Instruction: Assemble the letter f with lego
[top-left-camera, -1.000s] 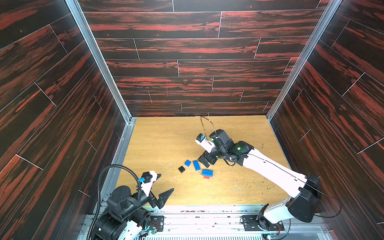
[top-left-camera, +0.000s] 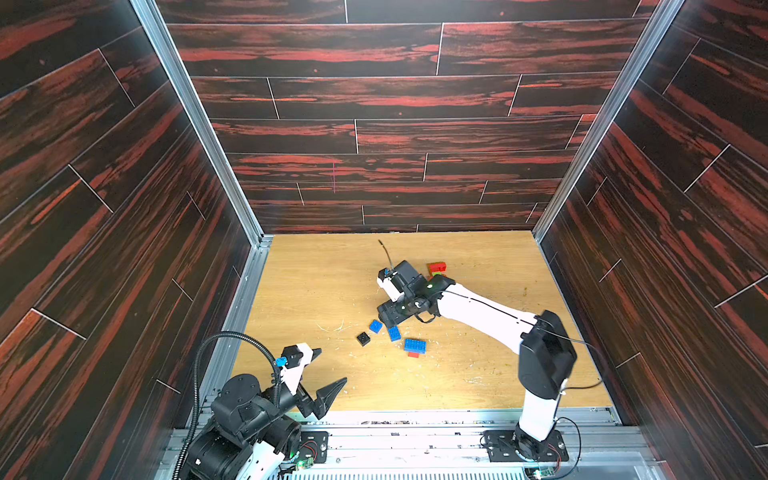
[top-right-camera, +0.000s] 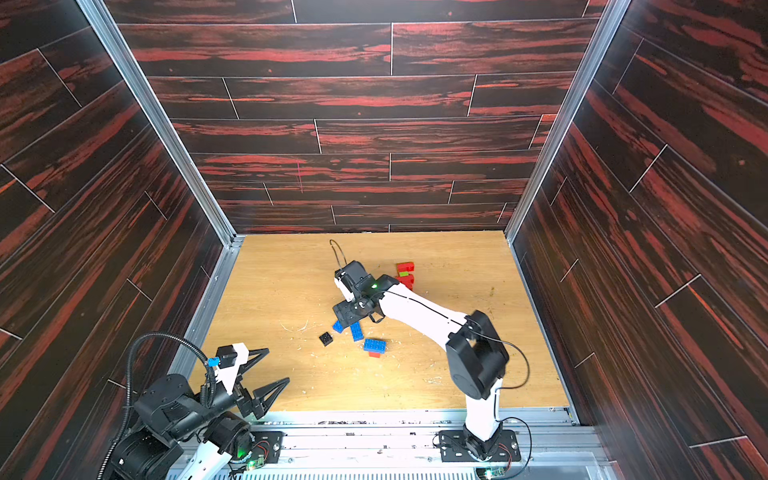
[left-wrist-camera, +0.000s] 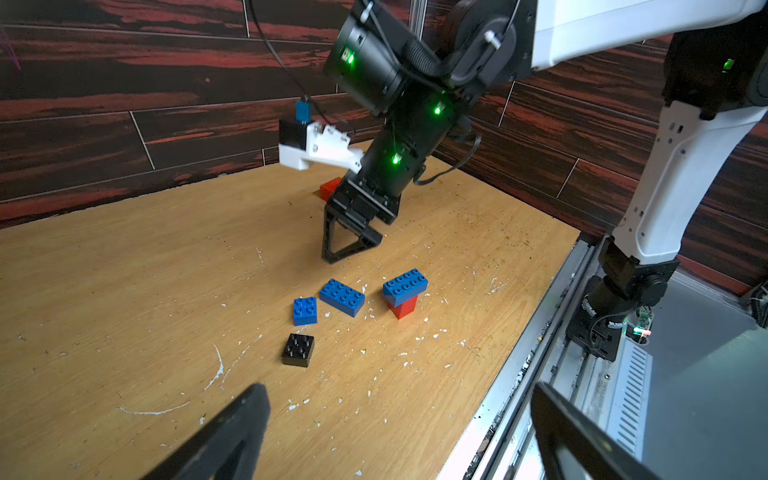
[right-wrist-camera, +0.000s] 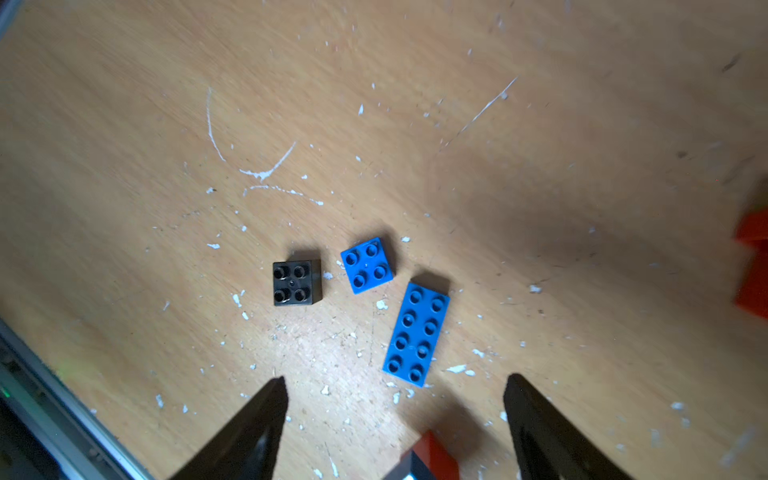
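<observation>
Above the middle of the table hangs my right gripper, its two fingers apart with nothing between them. Below it in the right wrist view lie a long blue brick (right-wrist-camera: 416, 334), a small blue brick (right-wrist-camera: 367, 265) and a small black brick (right-wrist-camera: 296, 283), each loose on the wood. A blue brick (left-wrist-camera: 405, 283) sits on top of a red brick (left-wrist-camera: 402, 307), right of the long blue one in the left wrist view. My left gripper (top-left-camera: 333, 381) is open and empty by the table's front left corner.
Red bricks with a green piece (top-right-camera: 404, 273) stand farther back, behind the right arm. White scratches and specks mark the wooden table (top-left-camera: 304, 272). Its left and right areas are clear. A metal rail (left-wrist-camera: 520, 360) runs along the front edge.
My right arm has swung left and slightly back, carrying its gripper over toward the blue bricks. The red bricks at the back are less covered. The left arm and the loose bricks stay put.
</observation>
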